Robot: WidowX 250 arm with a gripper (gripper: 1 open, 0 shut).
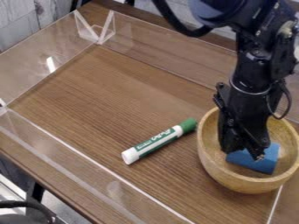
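Note:
My black gripper (237, 140) reaches down from the top right into a tan bowl (233, 182) at the lower right, its tip at the bowl's left inner part, just left of and above a blue block (254, 160). The fingertips look close together, with nothing visible between them. A green and white marker (158, 143) lies on the wooden surface to the left of the bowl.
The wooden tabletop (87, 105) is clear across the left. Pale rails or edges run along its left side, with a clear plastic fitting (100, 26) near the top left.

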